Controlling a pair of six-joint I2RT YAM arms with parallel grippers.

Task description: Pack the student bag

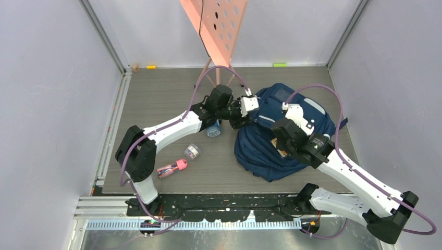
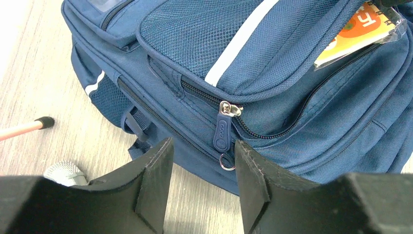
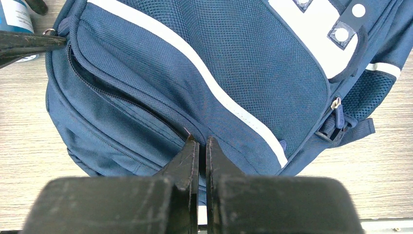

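The dark blue student bag (image 1: 271,151) lies on the right side of the table, its zipped pocket partly open. At its left edge stands my left gripper, fingers part open. A blue zipper pull (image 2: 222,134) with a metal ring sits between its fingers, close to the right one and not clamped. My right gripper is shut on the bag's fabric beside the open zipper; the pinched part is mostly hidden. An orange and yellow packet (image 2: 358,31) in clear wrap sticks out of the pocket opening.
A blue-labelled can (image 1: 213,130) stands just below the left gripper. Nearer the front left lie a clear jar (image 1: 192,151) and a pink-capped bottle (image 1: 172,169). A pink perforated stand (image 1: 221,31) rises at the back. The table's back left side is clear except for a small tan item and a yellow one along the back wall.
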